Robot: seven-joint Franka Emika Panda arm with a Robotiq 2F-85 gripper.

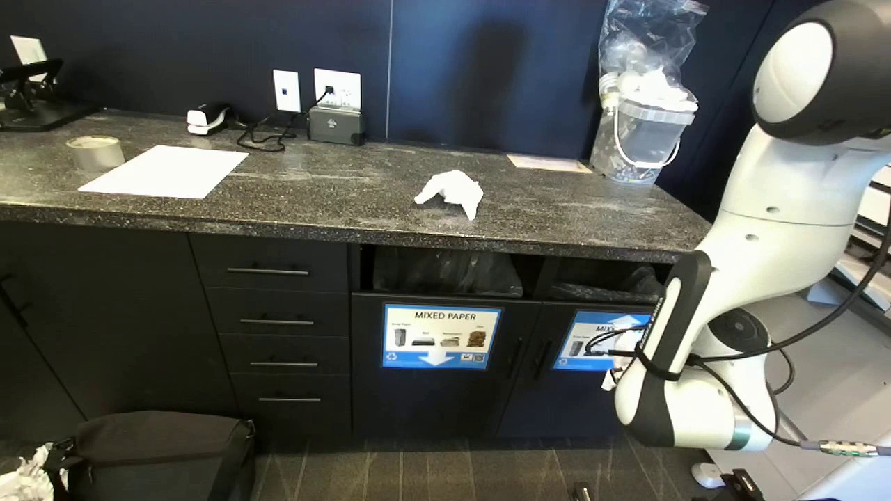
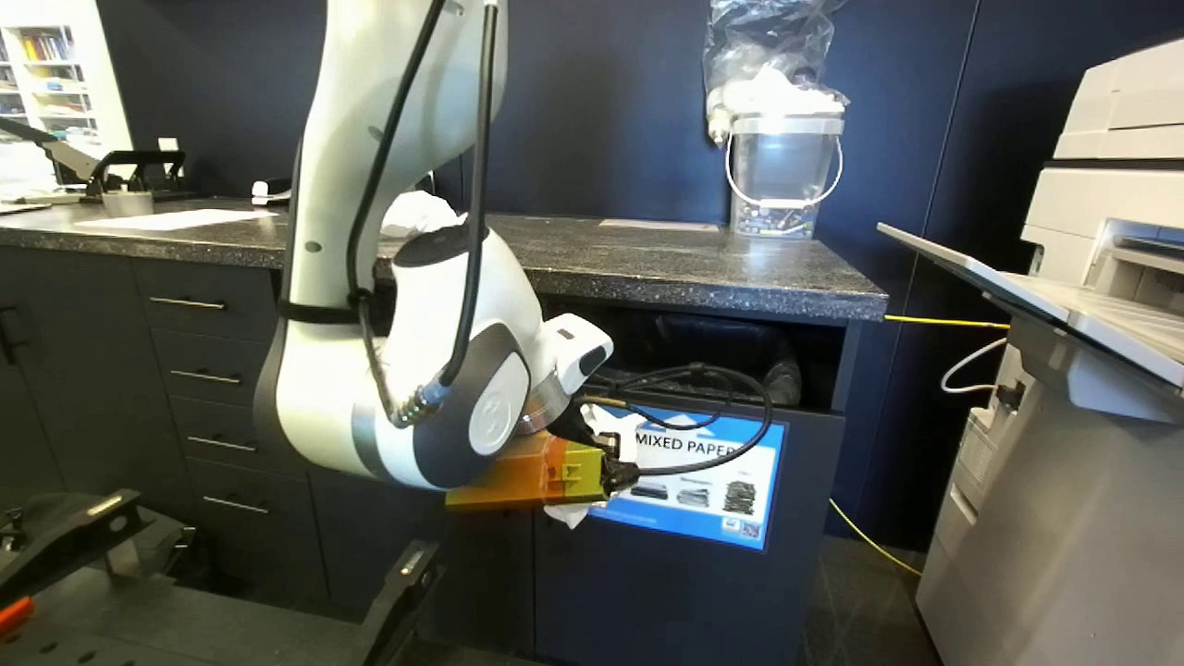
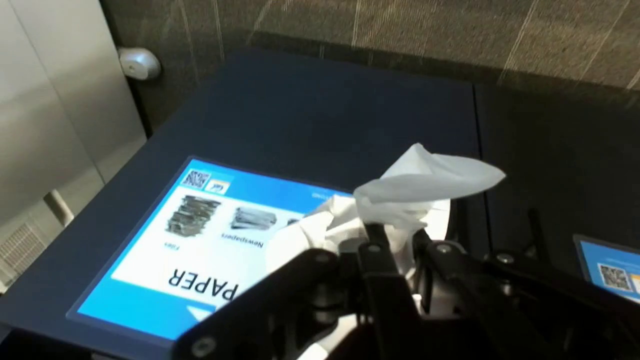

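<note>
My gripper is shut on a crumpled white paper (image 3: 426, 180), which sticks out past the fingertips in the wrist view. In exterior view 2 this paper (image 2: 569, 514) shows around the gripper, in front of the right-hand cabinet door and its blue Mixed Paper sign (image 2: 699, 488). The arm hides most of the gripper in exterior view 1. Another crumpled white paper (image 1: 453, 191) rests on the dark countertop (image 1: 334, 196). Under the counter's edge, bin openings (image 1: 447, 271) lined with plastic bags sit above the signed doors.
A clear bucket (image 1: 639, 138) with a plastic bag stands at the counter's right end. A flat white sheet (image 1: 167, 171) and a tape roll (image 1: 95, 154) lie at the left. The printer (image 2: 1054, 366) stands to the right, its tray jutting out. A black bag (image 1: 159, 455) is on the floor.
</note>
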